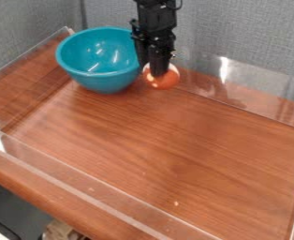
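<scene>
My black gripper [158,58] reaches down from the top centre, shut on an orange-red round object [164,79] with a light top. That object is just right of a large turquoise bowl [87,62] at the back left of the wooden table. The gripper's fingertips are partly hidden against the object, and it is hard to tell whether the object touches the bowl or the table.
The wooden table top [162,159] is clear across the front and right. A transparent rim or barrier [244,81] runs along its back edge, with grey walls behind.
</scene>
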